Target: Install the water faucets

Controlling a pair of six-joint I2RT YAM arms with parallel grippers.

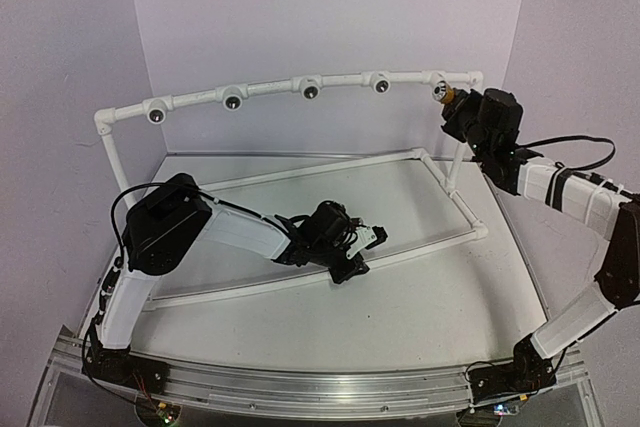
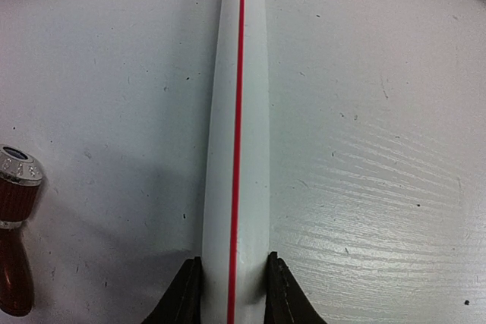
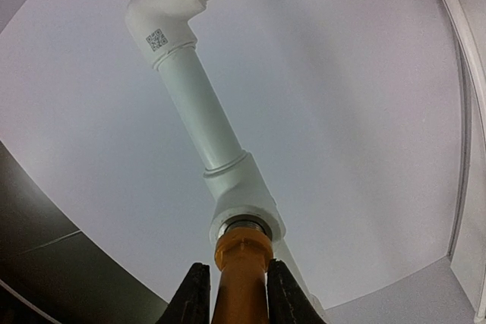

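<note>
In the right wrist view, an orange faucet (image 3: 243, 286) is held between the fingers of my right gripper, which is shut on it. Its metal end meets the round mouth of the white tee fitting (image 3: 244, 191); how deep it sits is hidden. From above, this tee is the rightmost on the upper pipe, with the faucet (image 1: 443, 94) in front of it. My left gripper is shut on a white pipe (image 2: 250, 111) with a red stripe, the frame's lower front bar. Beside that pipe lies a brown faucet (image 2: 17, 210) with a silver collar.
Several other tee fittings, such as the leftmost tee (image 1: 155, 112), line the upper pipe, their dark mouths facing forward. The left arm (image 1: 240, 232) reaches low across the frame. Open white tabletop (image 1: 420, 307) lies at the front right.
</note>
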